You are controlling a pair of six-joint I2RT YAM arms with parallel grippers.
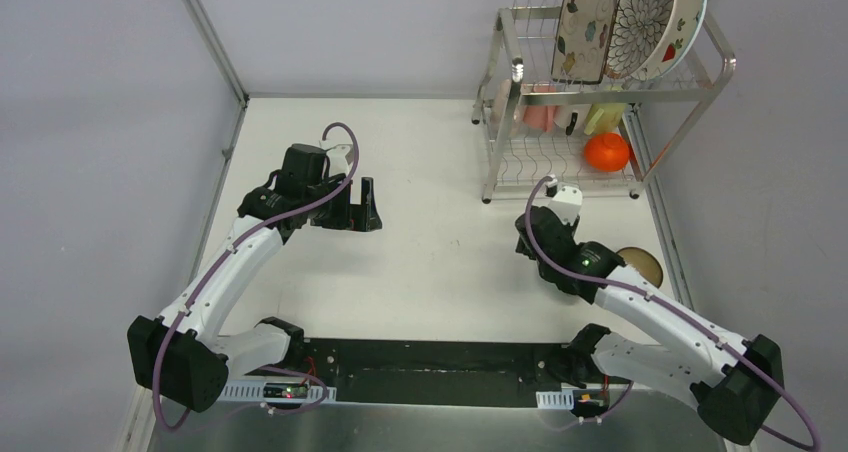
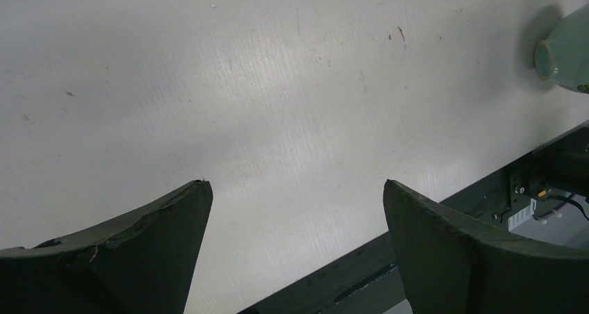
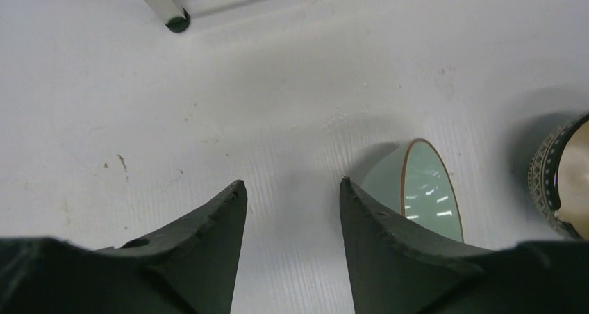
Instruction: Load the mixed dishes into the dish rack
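Observation:
My right gripper is part open over bare table, its fingertips just left of a pale green bowl (image 3: 427,185) lying on its side; nothing shows clearly between them. In the top view that bowl is hidden under the right arm. A brown bowl (image 1: 640,270) with a dark patterned outside sits at the table's right edge. The two-tier metal rack (image 1: 645,94) holds two patterned plates on top, with several cups and an orange-red item (image 1: 606,152) below. My left gripper stands open over the empty left table, the green bowl (image 2: 568,46) at its view's right edge.
The middle and left of the table (image 1: 420,172) are clear. The rack stands at the back right beside the wall. A dark strip (image 1: 440,367) runs along the front edge.

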